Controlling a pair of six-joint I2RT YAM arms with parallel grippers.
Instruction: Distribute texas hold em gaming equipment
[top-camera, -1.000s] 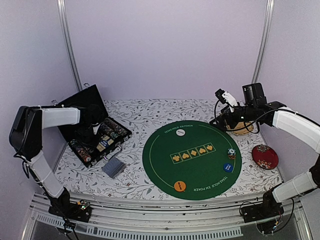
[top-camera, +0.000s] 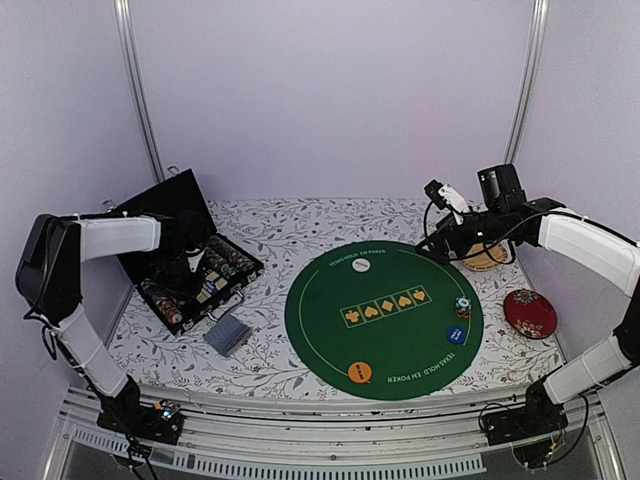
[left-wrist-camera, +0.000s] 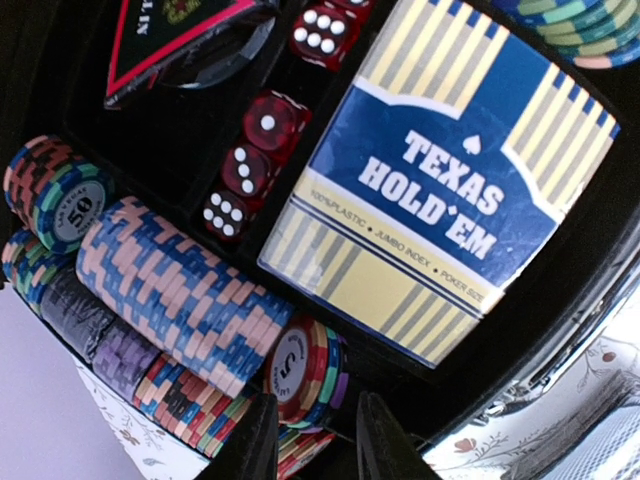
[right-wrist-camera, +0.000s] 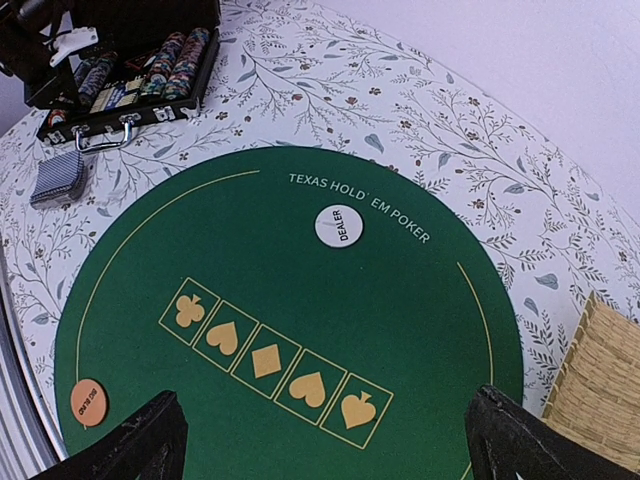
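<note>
My left gripper is down in the open black poker case at the left. Its fingers reach to a short chip stack (left-wrist-camera: 300, 372) marked 5; the tips are partly out of frame and look shut on chips. Beside them lie a long chip row (left-wrist-camera: 183, 293), red dice (left-wrist-camera: 262, 130) and a TEXAS HOLD'EM card box (left-wrist-camera: 430, 190). My right gripper (top-camera: 440, 240) stands open above the green mat (right-wrist-camera: 270, 250), nothing between its fingers. On the mat are the dealer button (right-wrist-camera: 338, 226), an orange blind button (top-camera: 359, 372), a blue button (top-camera: 456, 335) and a small chip stack (top-camera: 462, 305).
A grey card deck (top-camera: 227, 335) lies in front of the case. A red patterned round item (top-camera: 530, 313) and a tan round item (top-camera: 485, 258) sit right of the mat. The back middle of the table is clear.
The right arm has shifted slightly left. The left arm is almost unchanged, still down in the case.
</note>
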